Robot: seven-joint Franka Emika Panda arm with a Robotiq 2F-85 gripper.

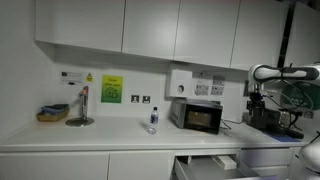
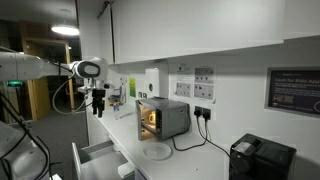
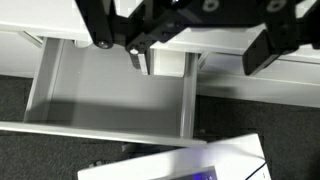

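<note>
My gripper stands open in the wrist view, its dark fingers wide apart with nothing held between them. Beneath it is a pulled-out grey drawer (image 3: 115,95), mostly bare inside. A pale block-like thing (image 3: 168,63) lies at the drawer's inner end, partly hidden under the counter edge. From the side, the gripper (image 2: 98,108) hangs pointing down, well above the open drawer (image 2: 98,158). In the first exterior view the gripper (image 1: 257,101) is at the right, in front of the dark appliance.
On the counter (image 1: 100,133) are a microwave (image 1: 197,116) with its door ajar in the second exterior view, a bottle (image 1: 154,121), a tap (image 1: 84,101) and a basket (image 1: 52,112). A plate (image 2: 157,152) and black appliance (image 2: 261,160) sit farther along. Counter space left of the bottle is clear.
</note>
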